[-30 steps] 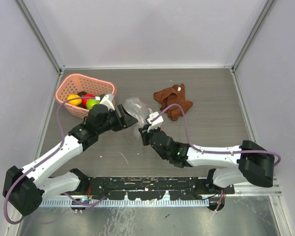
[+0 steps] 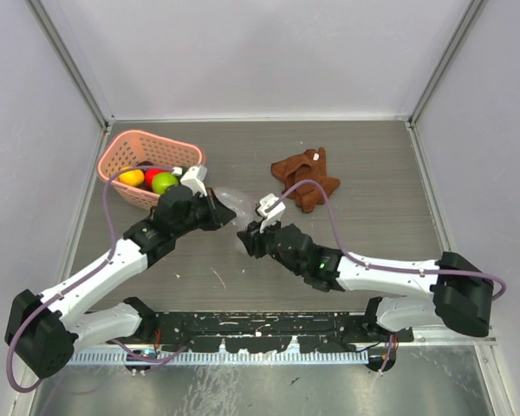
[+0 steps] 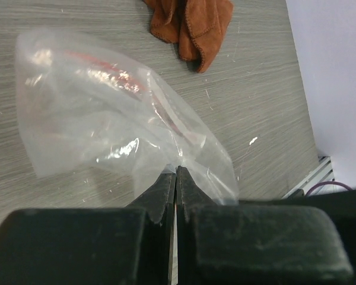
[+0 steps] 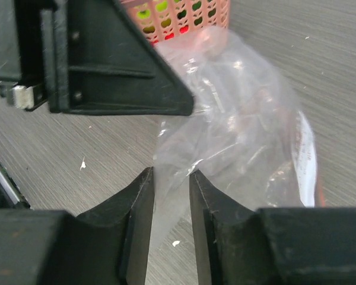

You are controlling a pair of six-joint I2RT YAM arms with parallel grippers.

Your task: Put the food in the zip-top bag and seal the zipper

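Note:
The clear zip top bag (image 3: 101,113) hangs above the table between my two grippers, its film creased and slack. My left gripper is shut, with a fold of the bag's film drawn to its fingertips. My right gripper stands part open, and a strip of film passes between its fingers. In the top view both grippers hide part of the bag. No food shows inside it. Food lies in the pink basket (image 2: 110,165): a yellow piece (image 2: 131,177), a red piece (image 2: 155,175) and a green one (image 2: 164,182).
A brown cloth item (image 2: 306,178) lies on the table right of the bag. The basket stands at the back left, close to my left arm. Bare table (image 2: 373,173) extends on the right.
My left gripper's fingers, spread apart a second ago, are now together at the bag. The right gripper's fingers have parted, and that gripper has shifted slightly.

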